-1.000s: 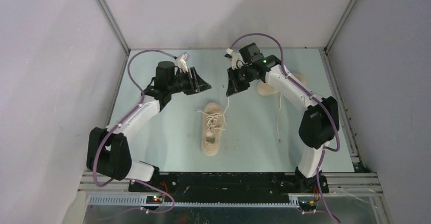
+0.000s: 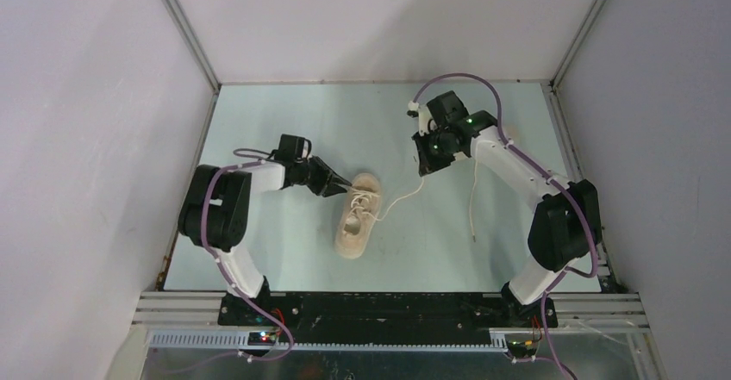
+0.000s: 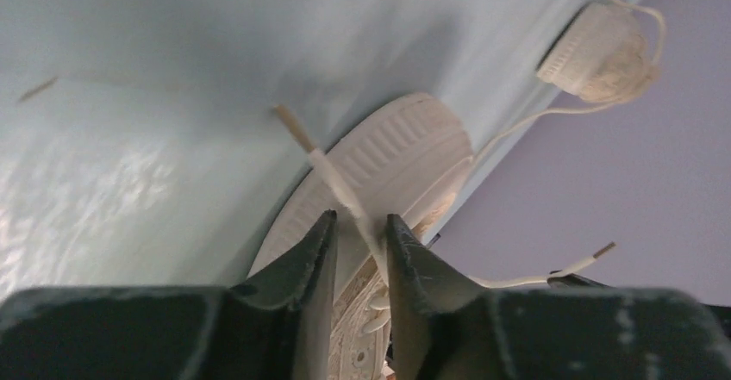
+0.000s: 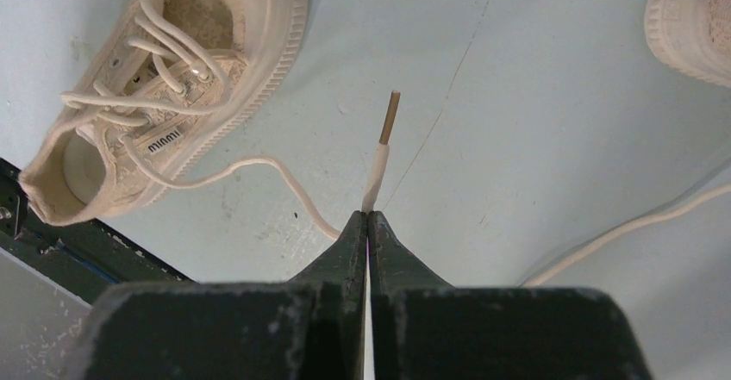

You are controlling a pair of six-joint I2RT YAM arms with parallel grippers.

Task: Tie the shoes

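A beige canvas shoe [image 2: 359, 216] lies on the table's left-centre, laces across its tongue and eyelets. My left gripper is beside its toe end with fingers part open. One lace end [image 3: 334, 178], with its brown tip, runs up through the gap between those fingers. My right gripper is shut on the other lace end [image 4: 377, 166], whose tip sticks out past the fingertips. From there the right lace [image 4: 267, 163] runs slack back to the shoe, clear of the table near the gripper.
A second beige shoe [image 4: 700, 27] lies further right, partly hidden under my right arm in the top view. Its loose lace [image 2: 472, 212] stretches toward the front. The table is bare between the shoes but for the laces.
The left gripper came down and toward the shoe's toe, to the left lace end; the shoe has turned slightly. The right gripper moved right, drawing its lace out sideways.
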